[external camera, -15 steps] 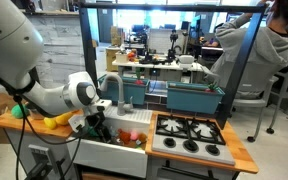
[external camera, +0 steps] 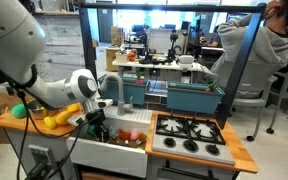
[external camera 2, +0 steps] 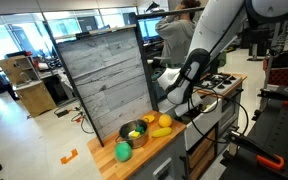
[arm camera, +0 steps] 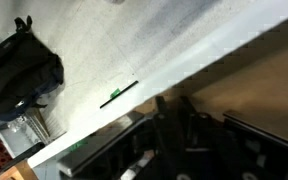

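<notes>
My gripper [external camera: 96, 128] is at the left end of the white sink [external camera: 121, 158], low by its rim. In the wrist view the dark fingers [arm camera: 194, 125] show at the bottom, over a brown surface beside a white edge; whether they stand apart or hold anything is too dark to tell. Several coloured items, among them an orange-red one [external camera: 136, 136], lie in the sink. Left of it, yellow pieces [external camera: 56, 121] and a green round item [external camera: 20, 111] rest on the wooden counter.
A stove [external camera: 191, 137] is set into the counter right of the sink. The faucet [external camera: 124, 88] rises behind it. In exterior view 2, a metal pot [external camera 2: 125, 137] with yellow contents stands by a green ball [external camera 2: 123, 152]. A black bag [arm camera: 22, 70] lies on the floor.
The arm has shifted slightly right and the hand sits a little higher by the sink's left end. The sink's contents look unchanged.
</notes>
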